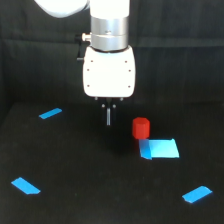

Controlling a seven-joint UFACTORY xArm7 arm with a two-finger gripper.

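Observation:
My gripper hangs down over the dark table, below its white hand body, in the upper middle of the camera view. Its fingers are small and light grey against a dark background, and they are close together. No held object shows at the tips. To the right of the gripper and a little lower in the view, a small red cylinder-like object stands apart from it. Just below the red object lies a light blue patch with a brighter blue strip along its left side.
Blue tape strips lie at the left back, left front and right front. A dark curtain hangs behind. Most of the black table surface is clear.

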